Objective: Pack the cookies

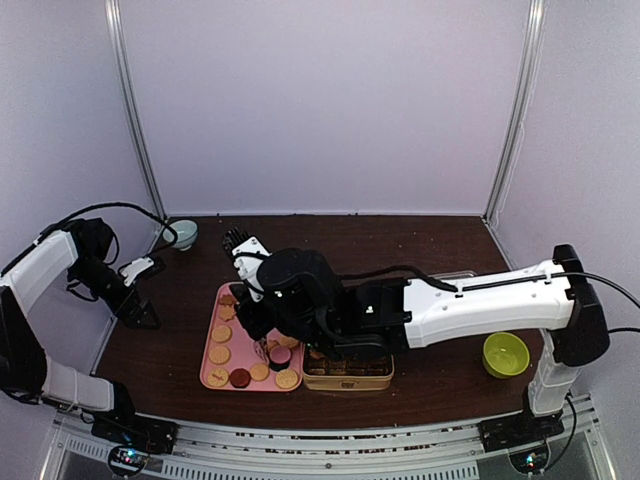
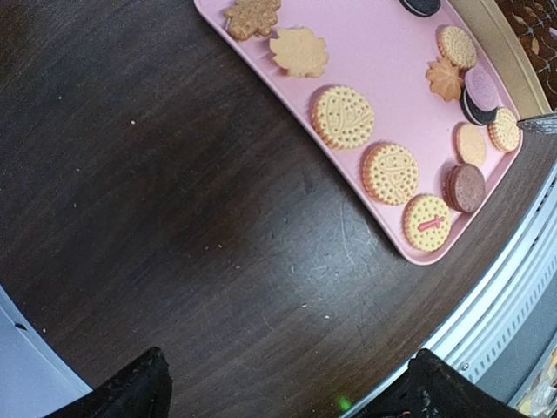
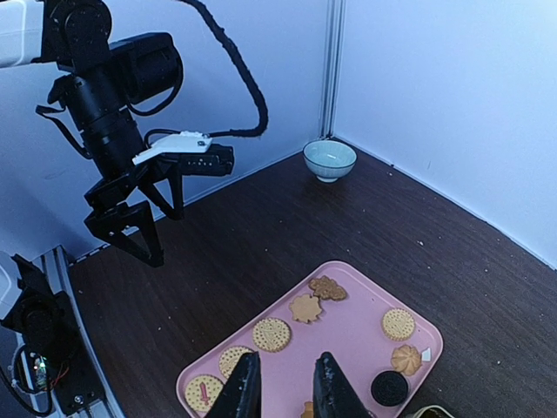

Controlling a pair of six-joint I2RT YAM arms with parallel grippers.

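A pink tray (image 1: 216, 360) holds several cookies: leaf shapes, round cream ones (image 2: 342, 117), a chocolate round (image 2: 464, 186) and dark sandwich cookies. Beside it, a box (image 1: 348, 381) holds cookies in compartments, largely hidden by the right arm in the top view. My right gripper hangs over the tray, its fingertips close together; whether anything is between them does not show. My left gripper stands open and empty over the table left of the tray.
A pale bowl (image 1: 180, 234) stands at the back left, a green bowl (image 1: 505, 353) at the right. The table (image 1: 160, 370) is clear around the left gripper and behind the tray.
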